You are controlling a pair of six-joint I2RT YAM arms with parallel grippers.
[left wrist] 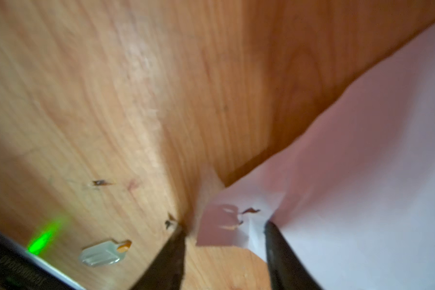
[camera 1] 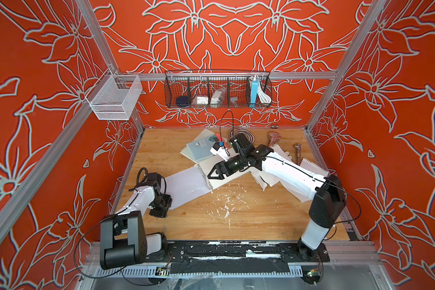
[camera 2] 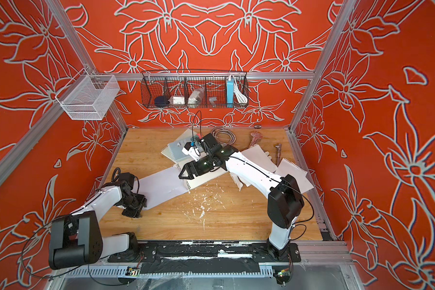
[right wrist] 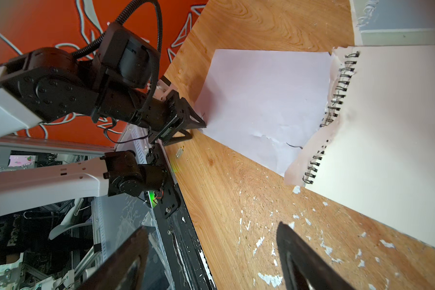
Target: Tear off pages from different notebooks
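Observation:
A white spiral notebook (right wrist: 386, 135) lies open at the centre, its leftward page (right wrist: 265, 101) spread flat with a torn strip along the coil. My left gripper is low at that page's near-left corner, which is creased and holed; its fingertips are apart, one touching the paper. My right gripper hangs above the notebook's coil side, fingers apart with nothing between them. Paper scraps (camera 1: 227, 205) litter the wood in front of the notebook.
Other notebooks (camera 1: 200, 147) lie at the back, more loose paper (camera 1: 311, 169) at the right, beside a coiled hose (camera 2: 223, 131) and small tools. Wire baskets (camera 1: 116, 104) hang on the walls. The front middle is fairly clear apart from scraps.

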